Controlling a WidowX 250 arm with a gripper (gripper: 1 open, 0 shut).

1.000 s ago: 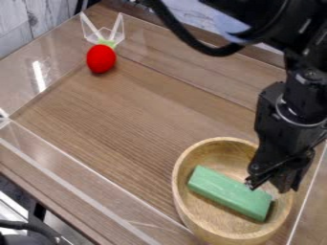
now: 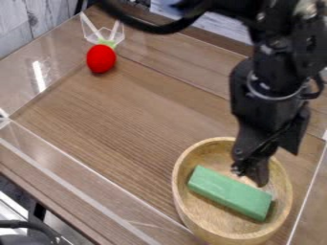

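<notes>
A green block (image 2: 228,191) lies in a round wooden bowl (image 2: 198,216) at the lower right. My dark gripper (image 2: 253,158) is open just above the bowl's back part, with nothing seen held. A red ball (image 2: 101,58) rests at the upper left, in front of a small white and green object (image 2: 105,33).
The wooden table (image 2: 115,124) is clear in its middle and left. Its left edge runs beside a pale wall, with dark cables at the lower left corner.
My gripper has risen and moved left from over the bowl's right side. The green block and bowl look unmoved.
</notes>
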